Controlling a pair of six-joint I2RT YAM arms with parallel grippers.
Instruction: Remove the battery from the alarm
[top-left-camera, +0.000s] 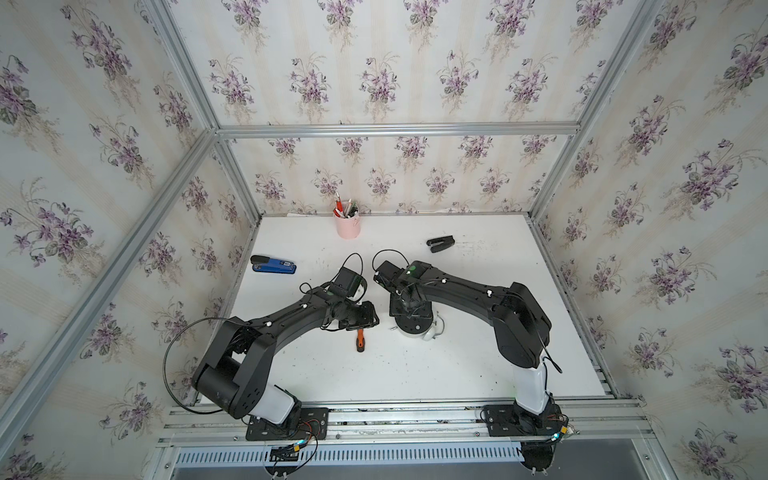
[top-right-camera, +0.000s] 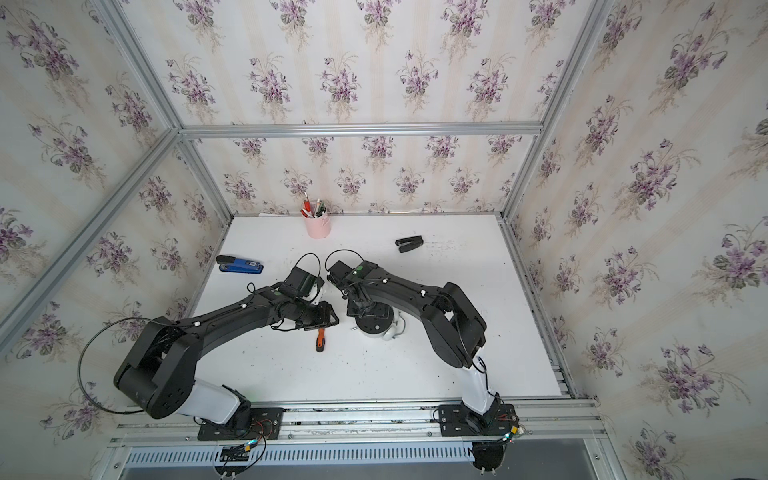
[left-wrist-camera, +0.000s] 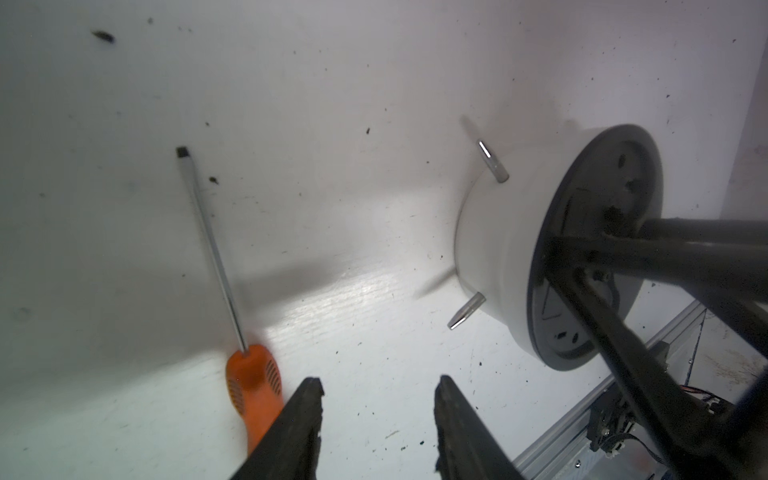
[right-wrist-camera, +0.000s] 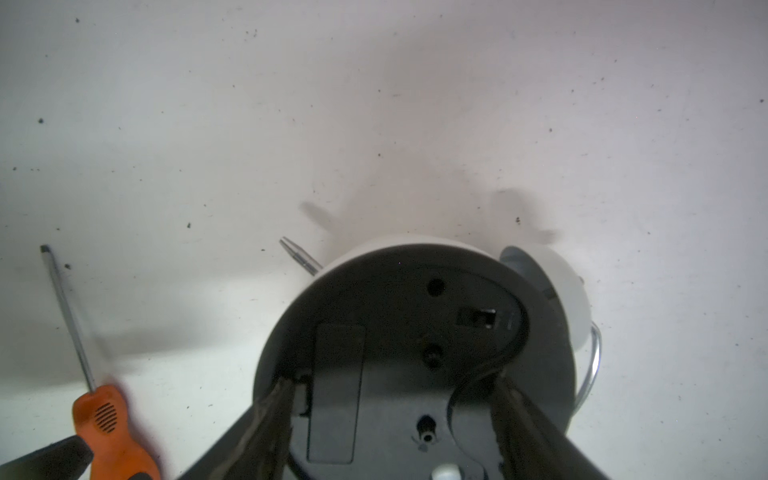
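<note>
The alarm clock (right-wrist-camera: 408, 320) lies face down, its white body below and black back up, with metal legs at its side. In the right wrist view a rectangular battery cover (right-wrist-camera: 336, 392) sits in its back; no battery shows. My right gripper is open above the clock's back, one finger at each side of the view, nothing held. My left gripper stands open to the left of the clock, also empty. An orange-handled screwdriver (left-wrist-camera: 254, 384) lies on the table close to the left gripper's fingers.
A blue stapler (top-left-camera: 274, 264) is at the far left, a pink pen cup (top-left-camera: 348, 227) at the back, and a black stapler (top-left-camera: 440, 243) at the back right. The front of the table (top-left-camera: 448, 372) is clear. Both arms stand close together.
</note>
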